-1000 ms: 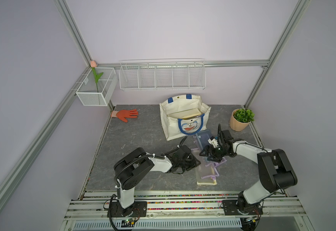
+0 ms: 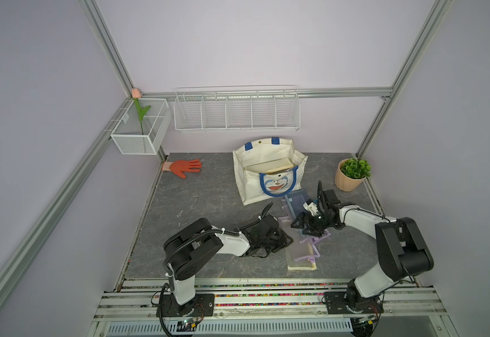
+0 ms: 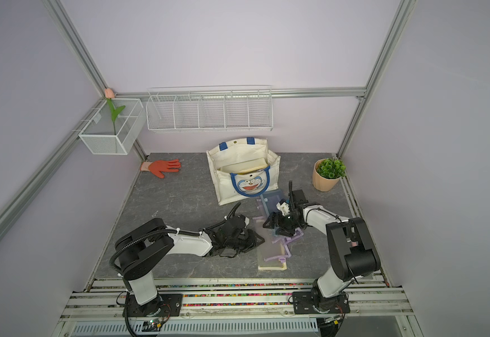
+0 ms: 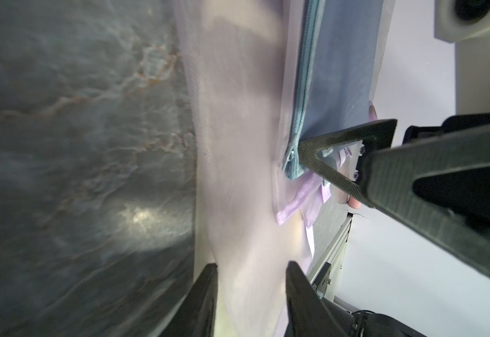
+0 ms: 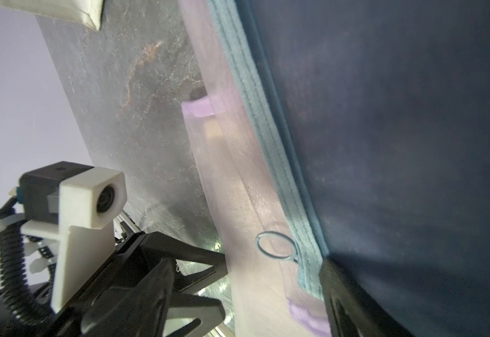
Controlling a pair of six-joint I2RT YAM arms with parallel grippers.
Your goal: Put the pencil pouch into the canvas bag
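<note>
Several see-through mesh pouches lie on the table before the white canvas bag with blue handles: a blue-zipped one atop pale lilac-edged ones. My left gripper is low over the pale pouch, fingertips apart on either side of it, part open. My right gripper stands open at the blue pouch's near end; in the right wrist view its fingers are at that pouch's zipper end, where a ring pull hangs.
A potted plant stands at the back right, an orange glove lies at the back left. Wire baskets hang on the back and left walls. The table's left middle is clear.
My left arm and gripper have shifted slightly toward the table's front. The right arm, pouches and bag look unchanged.
</note>
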